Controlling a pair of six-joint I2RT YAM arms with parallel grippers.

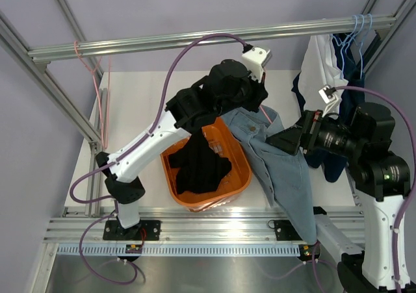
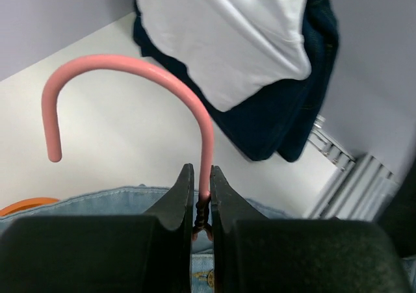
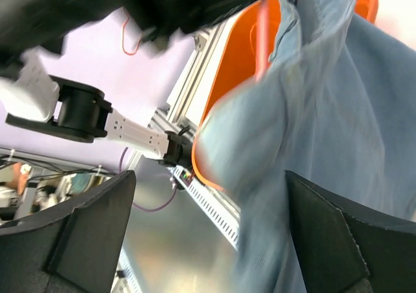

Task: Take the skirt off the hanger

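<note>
The light-blue denim skirt (image 1: 273,176) hangs down below both grippers, with a pink hanger (image 2: 130,65) rising out of it. My left gripper is shut on the hanger's neck, just under the hook, above the skirt's waistband. My right gripper (image 1: 286,137) sits at the skirt's upper right part; in the right wrist view its dark fingers (image 3: 65,241) stand apart on either side of the blurred fabric (image 3: 273,163).
An orange bin (image 1: 227,189) with black cloth sits below left. White and navy garments (image 1: 325,78) hang on blue hangers at the right of the rail (image 1: 162,41). Pink hangers hang at the left.
</note>
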